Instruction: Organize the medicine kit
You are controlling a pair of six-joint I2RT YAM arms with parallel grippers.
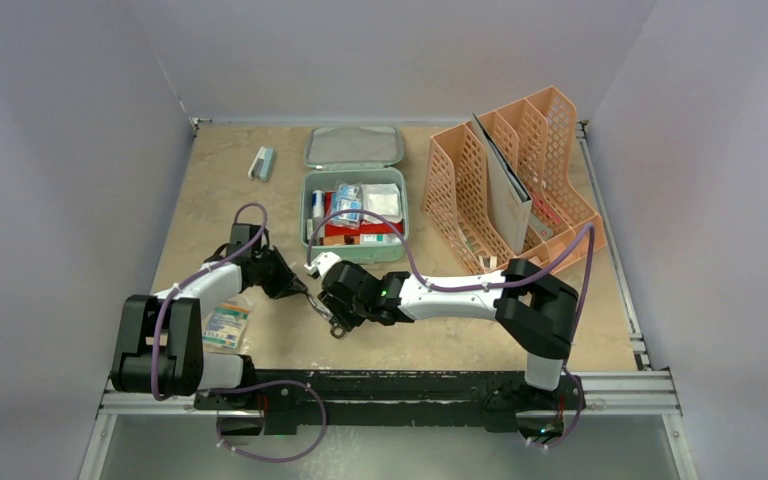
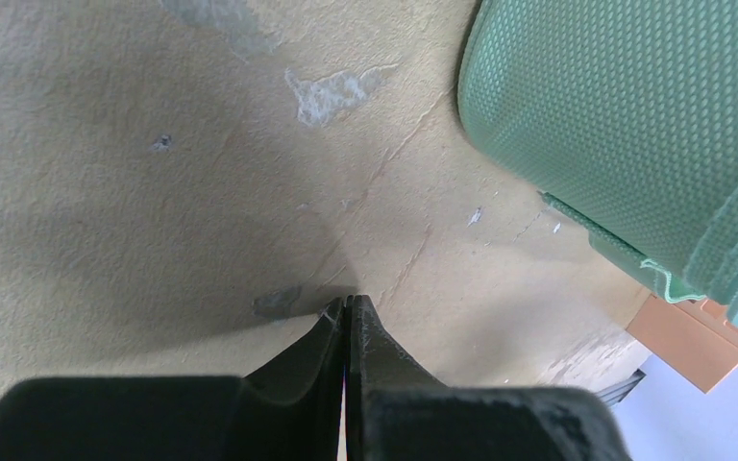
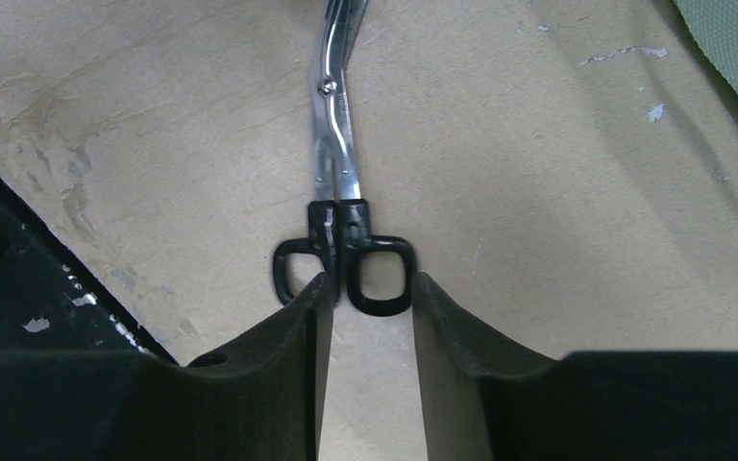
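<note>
The medicine kit (image 1: 350, 252) stands open, packed with pouches, a tube and boxes; its green fabric side (image 2: 615, 115) fills the upper right of the left wrist view. My left gripper is shut, pointing at bare table beside it. Black-handled scissors (image 3: 332, 115) lie on the table in front of the kit. My right gripper is part open over the handles, its fingertips at the loops; whether they touch cannot be told. A clear bag of supplies (image 1: 225, 325) lies at the left front.
An orange mesh organizer (image 1: 445, 180) with a folder stands at the right. A small pale blue object (image 1: 265, 163) lies at the back left. The table's black front edge (image 3: 19, 259) is near the scissors.
</note>
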